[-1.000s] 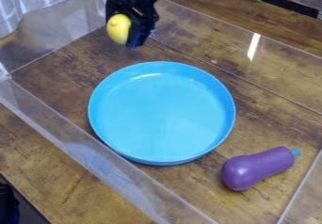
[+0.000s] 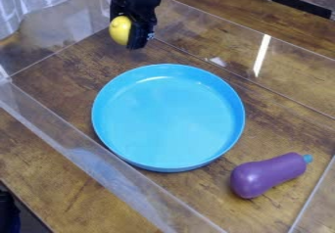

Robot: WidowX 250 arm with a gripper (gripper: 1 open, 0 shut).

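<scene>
My black gripper [image 2: 131, 31] is at the top centre-left, over the wooden surface behind the blue plate. A yellow object [image 2: 119, 29] is at its fingers, partly covered by them; whether the fingers are closed on it is hard to tell. The round blue plate [image 2: 167, 159] lies empty in the middle. A purple toy eggplant [image 2: 268, 174] lies to the lower right of the plate.
A clear plastic barrier [image 2: 53, 119] runs along the left side. The wooden surface [image 2: 256, 90] right of the plate is mostly free. A dark panel sits at the top right edge.
The gripper and yellow object have shifted very slightly to the left. The plate and eggplant stay still.
</scene>
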